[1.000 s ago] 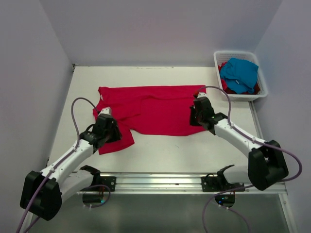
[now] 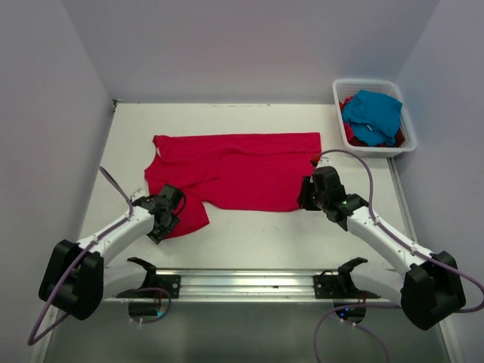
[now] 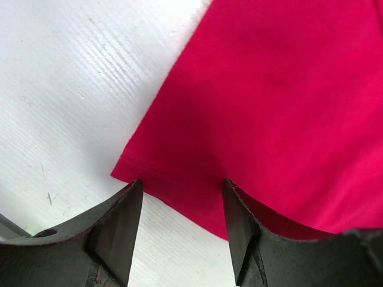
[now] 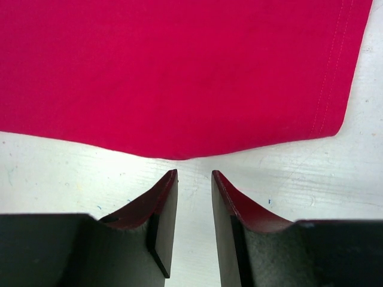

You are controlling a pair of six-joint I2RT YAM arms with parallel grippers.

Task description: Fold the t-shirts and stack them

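Observation:
A red t-shirt (image 2: 257, 174) lies spread across the white table, its top strip along the back and a sleeve flap reaching toward the front left. My left gripper hangs open over that flap's corner at the front left, red cloth below and between its fingers but not gripped. My right gripper is part open, just outside the shirt's near edge at the right, with bare table between its fingers.
A white basket (image 2: 408, 140) with blue and red clothes (image 2: 370, 117) stands at the back right. The front middle of the table (image 2: 249, 242) is bare. Grey walls border the sides and back.
My left gripper has moved down and leftward onto the flap's corner. My right gripper has moved rightward and toward the front. The shirt looks nearly unchanged.

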